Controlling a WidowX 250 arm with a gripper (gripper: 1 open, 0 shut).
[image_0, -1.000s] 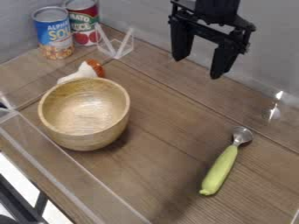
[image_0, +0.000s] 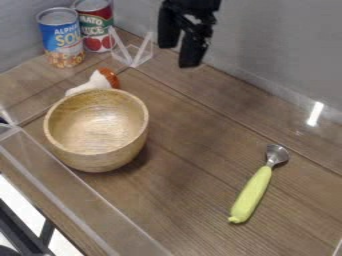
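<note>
My black gripper (image_0: 185, 42) hangs high at the top centre of the camera view, above the back of the wooden surface, its fingers apart and nothing seen between them. Below it to the left is a wooden bowl (image_0: 95, 144). A spoon with a pale yellow-green handle (image_0: 251, 193) lies at the right front. A small white object with an orange-brown end (image_0: 94, 84) lies behind the bowl.
An Alphabet-soup-style blue can (image_0: 63, 40) and a red can (image_0: 94, 19) stand at the back left, near a clear plastic piece. A wall bounds the back. The middle of the wooden surface (image_0: 187, 140) is clear.
My gripper has moved up and to the left, toward the back, out of the upper right middle. The objects on the surface look unmoved.
</note>
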